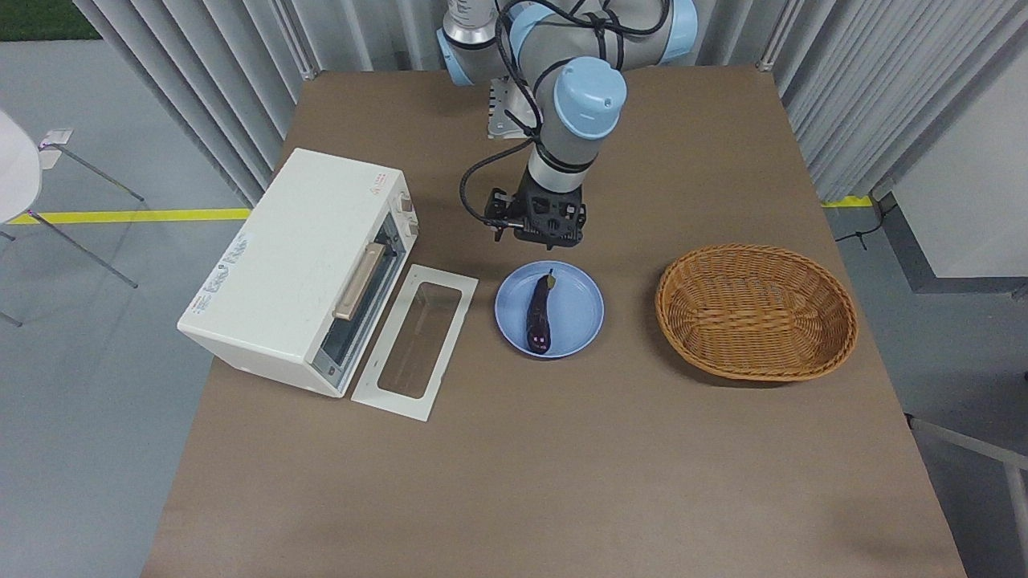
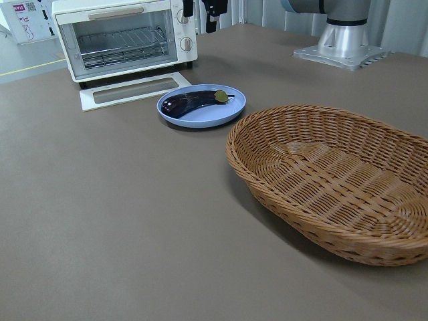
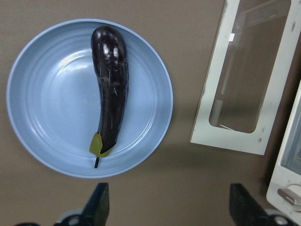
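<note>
A dark purple eggplant (image 1: pixel 539 318) with a green stem lies on a blue plate (image 1: pixel 578 310). In the wrist view the eggplant (image 3: pixel 111 84) fills the middle of the plate (image 3: pixel 56 103). My gripper (image 1: pixel 524 226) is raised behind the plate, pointing down. In the wrist view its two fingers (image 3: pixel 96 207) stand wide apart at the bottom edge, with only table visible between them. The gripper is open.
A white toaster oven (image 1: pixel 279 260) stands left of the plate, a white frame (image 1: pixel 445 347) lying before its door. A wicker basket (image 1: pixel 756 313) sits to the right. The front of the table is clear.
</note>
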